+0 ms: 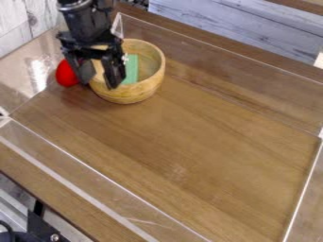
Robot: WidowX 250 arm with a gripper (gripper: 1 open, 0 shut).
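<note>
My gripper [94, 66], black and open, hangs low over the left part of a round wooden bowl [145, 85], with its fingers pointing down. A pale green block [130, 66] sits in the bowl, partly hidden behind the gripper. A red object [64, 74] lies on the table just left of the bowl, partly covered by the gripper.
The wooden table [214, 151] is clear to the right and in front. A pale wall or panel [25, 33] stands at the back left, near the table's edge.
</note>
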